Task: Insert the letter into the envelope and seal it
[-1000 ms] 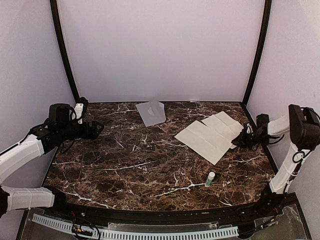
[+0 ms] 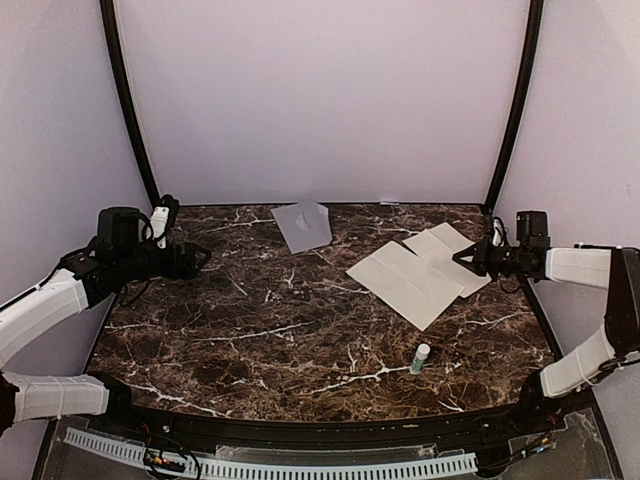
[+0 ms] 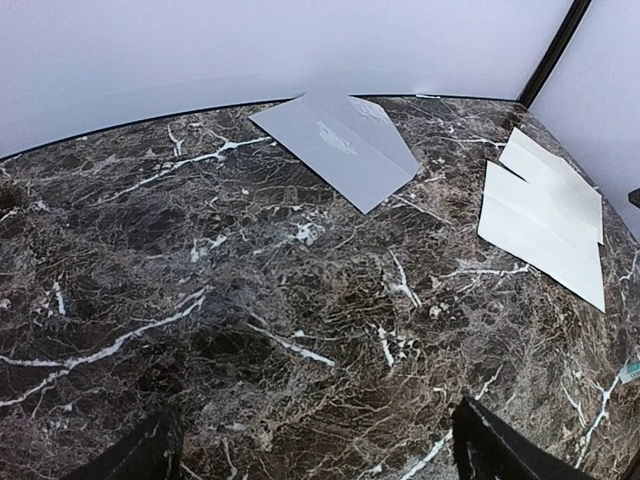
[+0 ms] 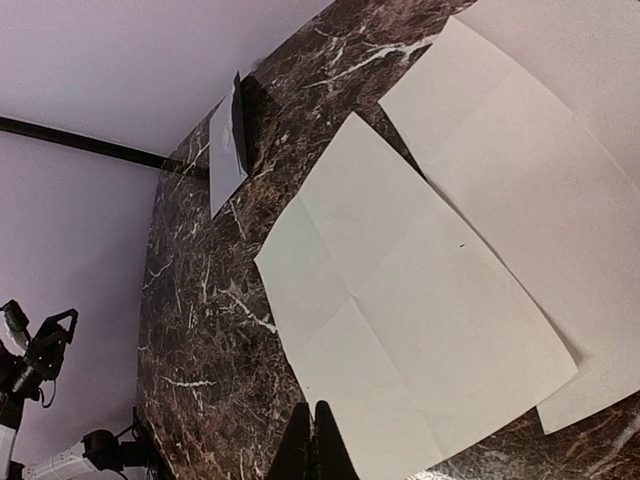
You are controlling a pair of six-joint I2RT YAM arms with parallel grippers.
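Two pale cream sheets lie flat on the right side of the table. The front sheet (image 2: 405, 285), crossed by creases in the right wrist view, overlaps the edge of the back sheet (image 2: 446, 240). At the back, left of them, rests a grey-white envelope-like paper (image 2: 302, 228) with a raised flap (image 3: 365, 108). My right gripper (image 2: 462, 260) is over the sheets' right side; its fingertips (image 4: 321, 408) are together with nothing visible between them. Far to the left, my left gripper stands open and empty, away from all the papers.
A small bottle with a white cap (image 2: 420, 358) stands near the front right, in front of the sheets. The dark marbled table (image 2: 240, 330) is bare across its left and middle. A pale wall closes off the back.
My right gripper has moved toward the back and slightly left, now over the sheets. The front sheet has shifted slightly left. The left arm is almost still.
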